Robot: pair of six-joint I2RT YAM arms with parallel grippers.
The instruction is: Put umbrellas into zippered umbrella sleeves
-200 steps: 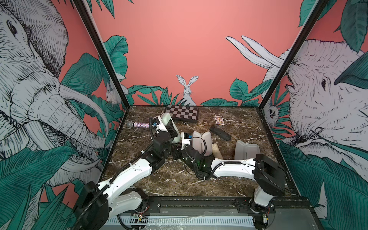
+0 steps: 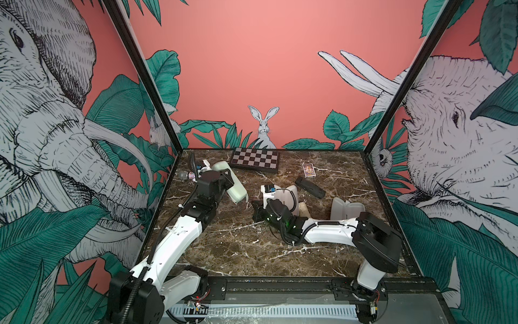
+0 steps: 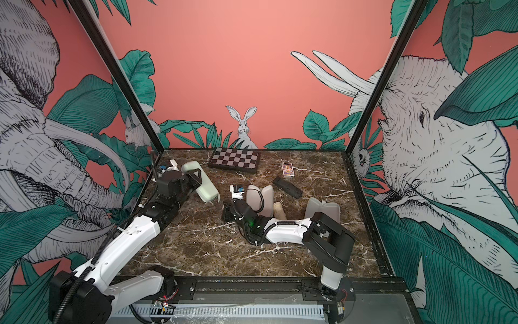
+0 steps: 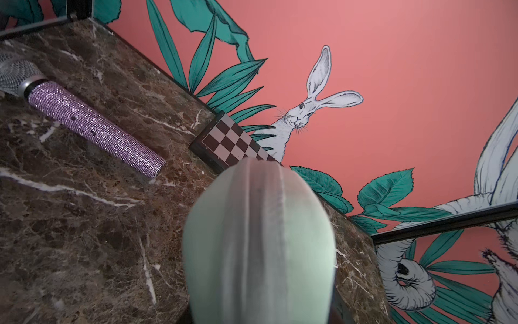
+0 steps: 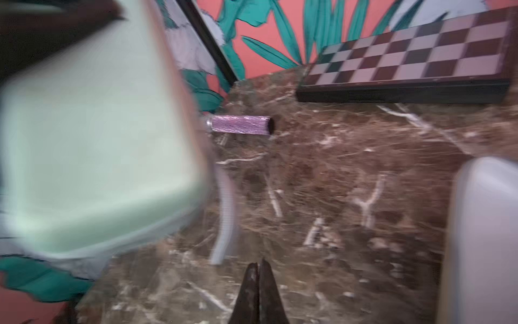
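Note:
A pale mint zippered sleeve (image 2: 235, 189) (image 3: 207, 188) (image 4: 253, 243) (image 5: 102, 145) is held by my left gripper (image 2: 226, 177) (image 3: 193, 177), shut on it. A zip seam runs along it in the left wrist view, where the fingers are hidden. My right gripper (image 2: 256, 213) (image 3: 226, 215) is low over the marble, right of the mint sleeve, shut with nothing visible between its fingertips. Pinkish-beige (image 3: 260, 199) and grey (image 3: 322, 208) zippered cases lie at the middle and right, with a beige cylindrical item (image 3: 279, 213) between them.
A chessboard box (image 2: 254, 159) lies at the back, with a playing-card box (image 2: 308, 169) and dark pouch (image 2: 309, 186) to its right. A sparkly pink microphone (image 4: 94, 127) lies back left. Bare table (image 2: 259, 253) shows in front.
My left gripper has moved leftward with the mint sleeve, away from the right gripper, covering more of the microphone in the top left view. The right gripper has shifted slightly rightward. Its fingers have just closed on nothing, missing the near end of the mint sleeve.

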